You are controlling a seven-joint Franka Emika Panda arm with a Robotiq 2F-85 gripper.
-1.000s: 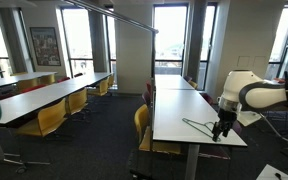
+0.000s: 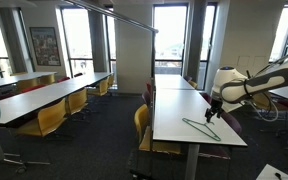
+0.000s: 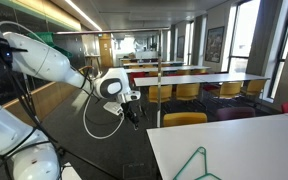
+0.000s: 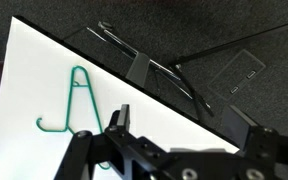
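Note:
A green hanger (image 4: 70,116) lies flat on the white table (image 4: 19,90), on the left of the wrist view. Exterior view 1 has the hanger (image 2: 201,129) near the table's close end, and in exterior view 2 it (image 3: 196,166) is at the bottom edge. My gripper (image 2: 212,115) is above the table, on the hanger's right in exterior view 1. From the wrist, the gripper appears open, its fingers wide apart with nothing between them. It is to the right of the hanger, over the table's edge and not touching it.
Dark floor drops away past the table edge, where a metal stand (image 4: 139,68) stands. Yellow chairs (image 2: 142,122) line one side of the table. The table's far part (image 2: 179,98) is bare.
Over the last second my gripper has moved toward the table's far end and shifted slightly left in exterior view 1. The hanger appears to lie in the same place.

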